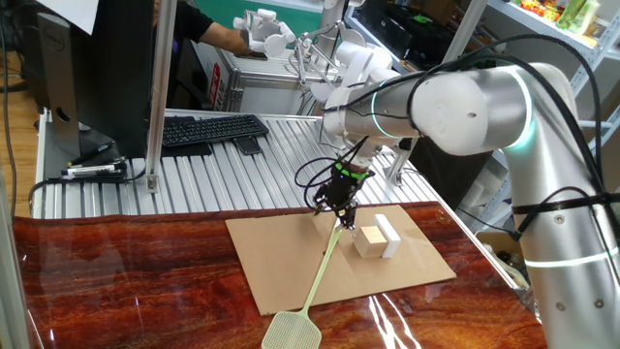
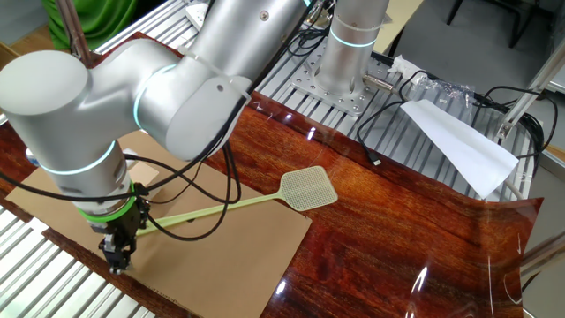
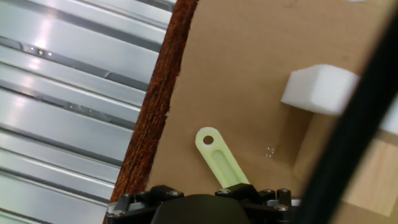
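Note:
A pale green fly swatter [image 1: 293, 330] lies across the cardboard, its mesh head [image 2: 309, 188] out over the wooden table. My gripper [image 1: 341, 218] is low at the handle end, near the cardboard's far edge. In the wrist view the handle's holed tip [image 3: 216, 149] sticks out past my gripper, and the rest of the handle runs beneath the dark finger parts [image 3: 239, 193]. The gripper's housing hides the place where fingers and handle would meet. Whether the fingers are closed on the handle does not show.
A wooden block [image 1: 368, 242] and a white block [image 1: 387, 236] stand close together on the cardboard [image 1: 281, 262], right of the gripper. Black cables loop around the wrist. Beyond the table's far edge is a slatted metal surface [image 1: 232, 179] with a keyboard [image 1: 213, 130].

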